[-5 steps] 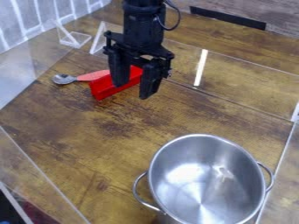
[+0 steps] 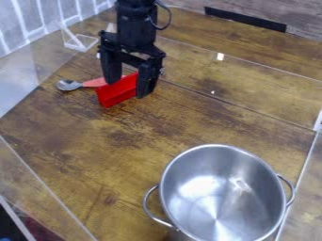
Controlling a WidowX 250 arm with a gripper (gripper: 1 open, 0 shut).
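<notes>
My black gripper (image 2: 128, 68) is at the upper middle, over a red block (image 2: 117, 90) that it partly hides. Whether its fingers are apart or closed on something cannot be made out. A spoon with a pink handle (image 2: 88, 83) and silver bowl lies just left of the red block.
A large steel pot (image 2: 221, 198) with two handles fills the lower right. The wooden table (image 2: 75, 160) is clear in the middle, right and lower left. Clear plastic panels run along the left edge.
My gripper has moved left and slightly up, now more squarely over the red block. The block, spoon and pot look unmoved.
</notes>
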